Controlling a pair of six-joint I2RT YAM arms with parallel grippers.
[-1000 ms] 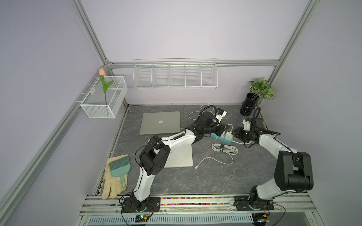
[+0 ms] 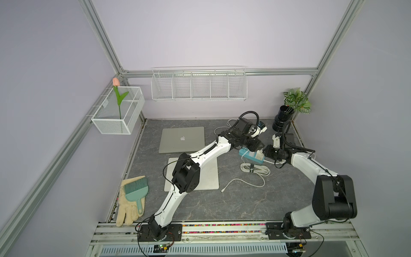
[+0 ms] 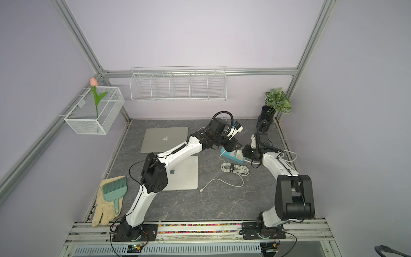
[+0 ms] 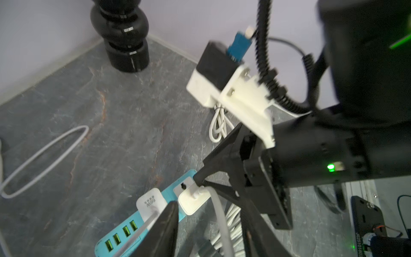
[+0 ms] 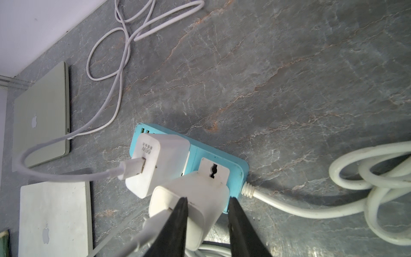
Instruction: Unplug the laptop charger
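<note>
A teal power strip [image 5: 233,167] holds a 66W charger [image 5: 156,160] with its cable attached and a second white charger [image 5: 201,197], also cabled. My right gripper is at the second charger, fingers apart around its near part; contact is unclear. In the left wrist view that charger [image 4: 192,201] sits at the right gripper's fingertips. My left gripper hangs above the strip, open, a cable visible beyond and between its fingers. Two laptops, silver [image 2: 182,139] and lighter silver [image 5: 53,218], lie to the left.
A black pot [image 2: 283,117] with a plant stands back right. Coiled white cable [image 2: 254,169] lies in front of the strip. A brush and dustpan [image 2: 134,192] rest on a glove at front left. The front middle of the table is mostly clear.
My left arm has come slightly down, to the right and toward the back over the strip. The right gripper has shifted a little to the left, closer to the charger.
</note>
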